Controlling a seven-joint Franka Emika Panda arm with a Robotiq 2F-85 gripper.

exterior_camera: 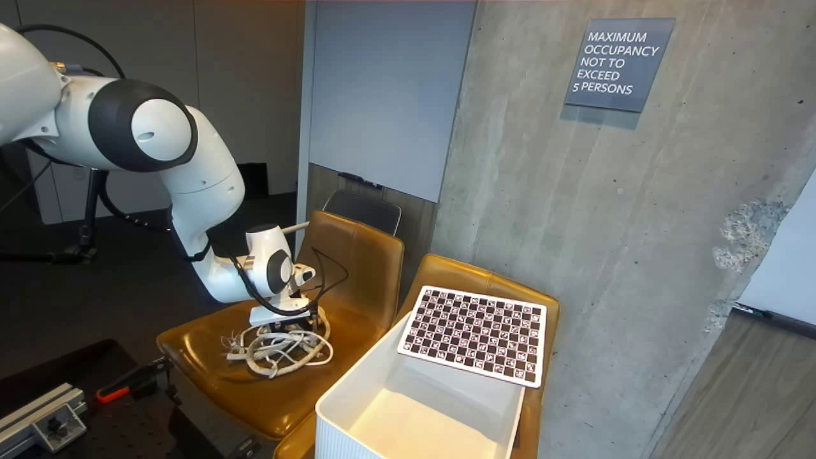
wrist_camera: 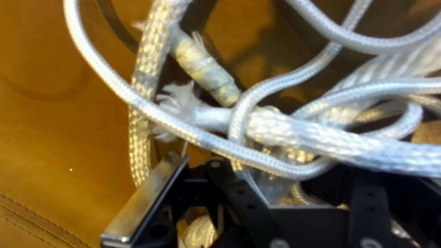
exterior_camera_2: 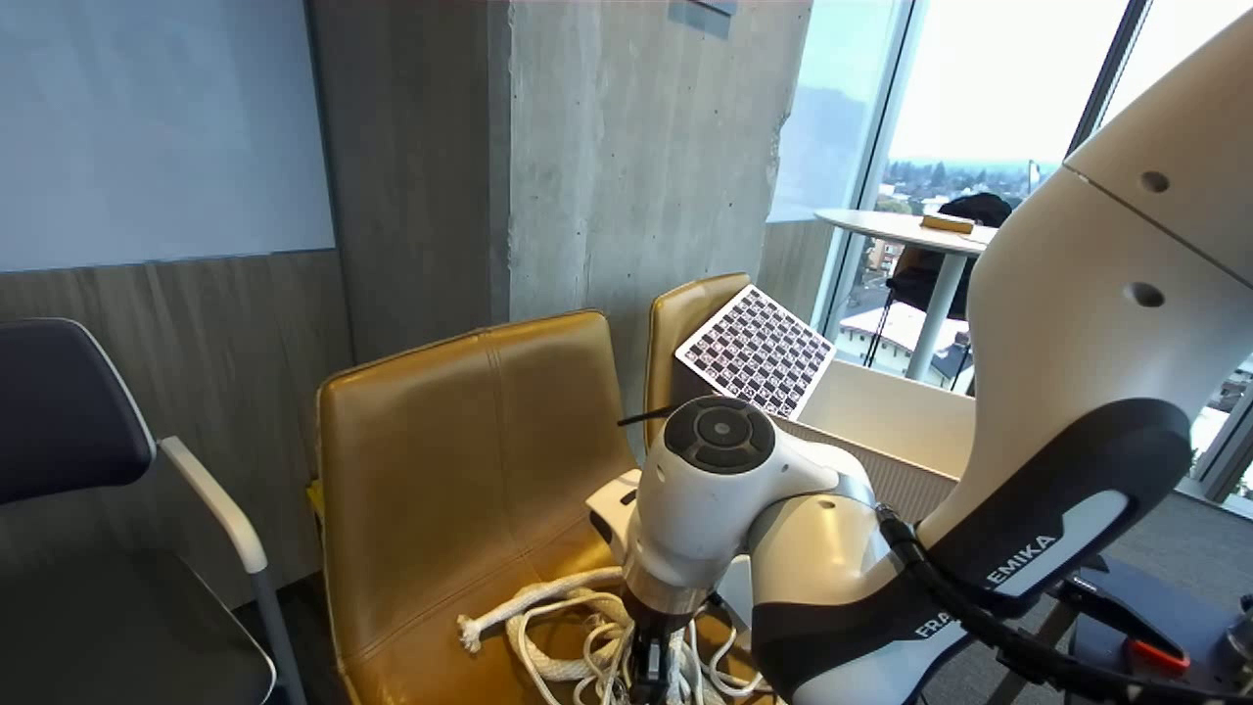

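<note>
White ropes and cords [exterior_camera: 287, 352] lie in a tangled heap on the brown chair seat [exterior_camera: 237, 390]. My gripper [exterior_camera: 296, 325] points down into this heap. The wrist view shows its fingers apart, with a metal-faced left finger [wrist_camera: 144, 198] beside the strands. A thin white cord [wrist_camera: 264, 160] and a thick braided rope [wrist_camera: 314, 138] cross at the mouth of the fingers. Their contact with the fingers cannot be made out. In the other exterior view, ropes [exterior_camera_2: 564, 640] spread around the gripper [exterior_camera_2: 649, 676], whose tips are hidden low in the frame.
To the right stands an open white bin [exterior_camera: 417, 405], its visible floor empty. A checkered board [exterior_camera: 478, 333] leans across its far end against a second brown chair. The chair's backrest [exterior_camera: 356, 260] rises behind the gripper. A dark table with metal fittings [exterior_camera: 46, 421] is at lower left.
</note>
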